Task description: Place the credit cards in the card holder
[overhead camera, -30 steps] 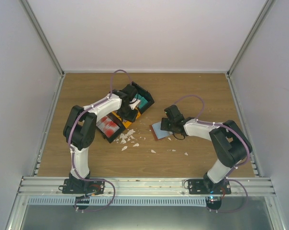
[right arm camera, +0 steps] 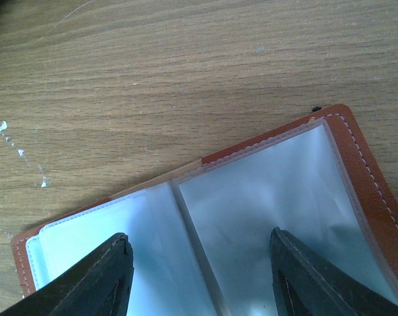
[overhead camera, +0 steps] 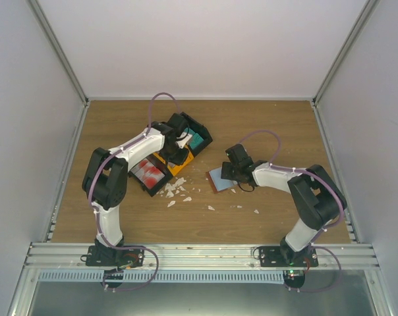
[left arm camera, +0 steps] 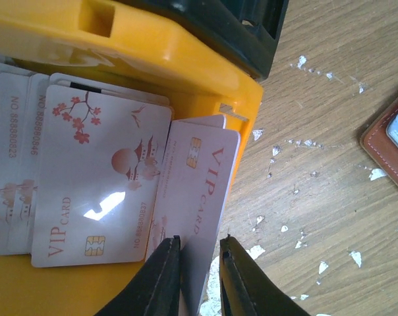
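Note:
In the left wrist view, white VIP cards lie in a yellow tray; the rightmost card is raised at its near end between the fingertips of my left gripper, which looks part open; contact is unclear. In the top view, that gripper is over the tray. The brown card holder with clear sleeves lies to the right, under my right gripper. In the right wrist view, this gripper stands open over the sleeves.
A black tray with pink-red cards and another with teal cards flank the yellow one. White scraps are scattered on the table. The back right and front middle are clear.
My left arm has shifted slightly left in the top view. The right arm and the card holder have not moved.

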